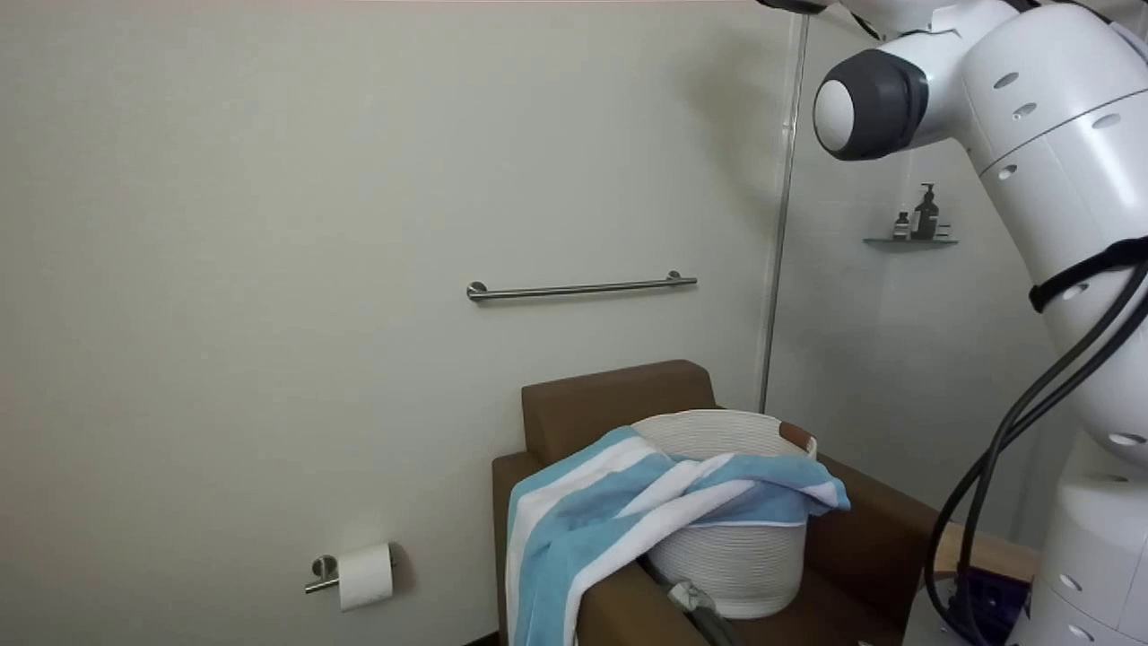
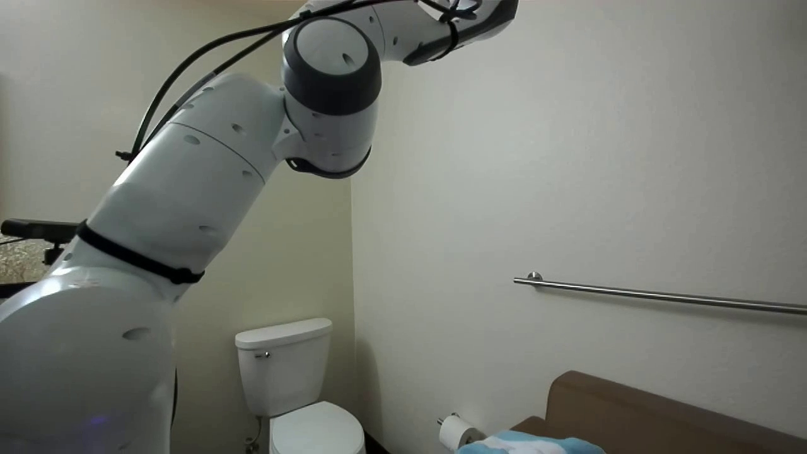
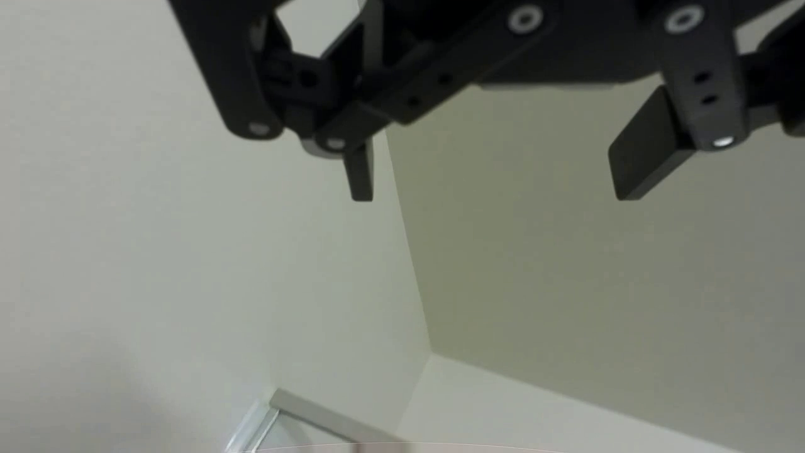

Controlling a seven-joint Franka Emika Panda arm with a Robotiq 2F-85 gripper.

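Observation:
My gripper is open in the wrist view, with only bare wall seen between its widely parted fingers. It lies beyond the top edge in both exterior views, high above the furniture. A blue and white striped towel drapes over a white woven basket and down over the arm of a brown armchair. In exterior view 2 just the top of the towel shows at the bottom edge. Nothing touches the towel from above.
A bare metal towel bar is fixed to the wall above the armchair. Left of it hangs a toilet paper roll. A glass shelf with bottles sits in the shower corner. The toilet stands in the far corner.

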